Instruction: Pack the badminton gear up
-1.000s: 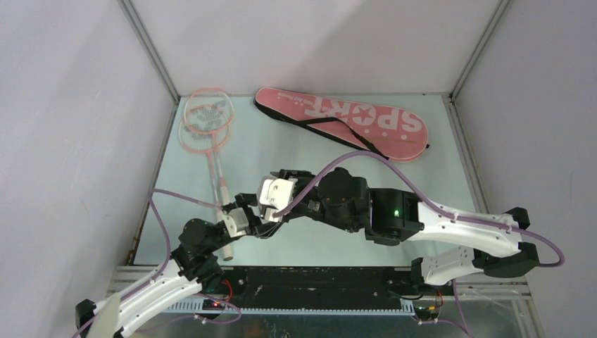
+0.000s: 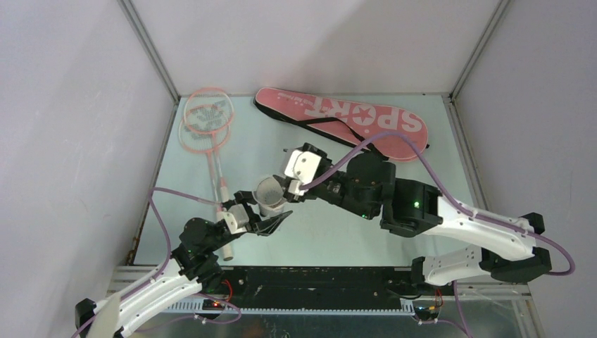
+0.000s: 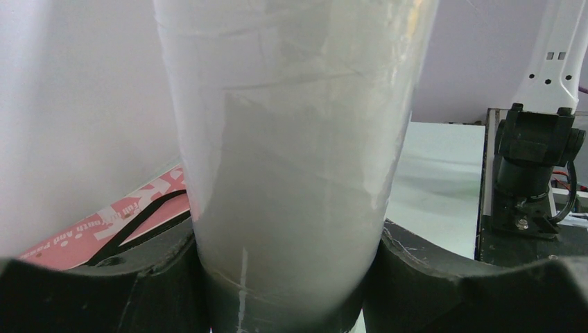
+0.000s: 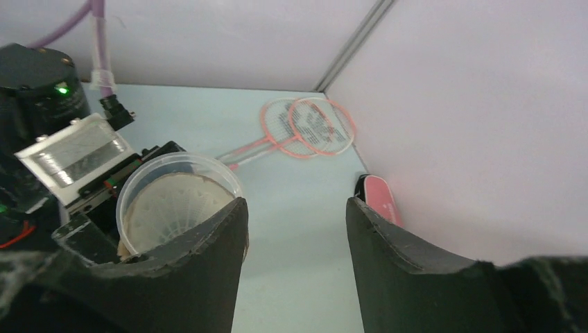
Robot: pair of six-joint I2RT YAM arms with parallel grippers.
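A translucent white tube (image 2: 269,193), held upright by my left gripper (image 2: 257,215), stands at the middle of the top view; it fills the left wrist view (image 3: 291,152) between that gripper's shut fingers, and in the right wrist view (image 4: 173,208) its open top shows something cream inside. My right gripper is open beside the tube, nothing visible between its fingers. Two pink rackets (image 2: 220,113) lie overlapping at the back left, handles toward the front. The pink SPORT bag (image 2: 380,127) lies along the back wall, black strap across it.
White walls (image 2: 77,127) bound the pale board (image 2: 169,232) on the left, back and right. The board's middle lies largely under my arms; some free surface shows at the right and front.
My right gripper has moved right and toward the back, uncovering the tube's top in the top view. My left gripper and arm look unchanged.
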